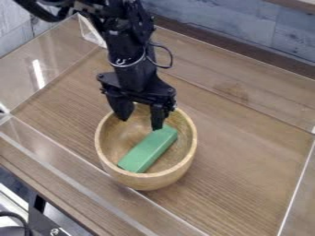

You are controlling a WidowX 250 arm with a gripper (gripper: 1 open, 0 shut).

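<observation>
A black robot gripper [138, 112] hangs from above over the rear part of a round tan bowl [175, 171], its fingers spread open at the bowl's back rim. A flat green block [150, 149] lies diagonally on the bowl's floor, in front of the fingers and apart from them as far as the view shows.
The wooden tabletop [246, 138] is clear to the right of and behind the bowl. A pale wall [240, 32] runs along the back. A small white object stands at the back left, partly behind the arm. The table's front edge is at the lower left.
</observation>
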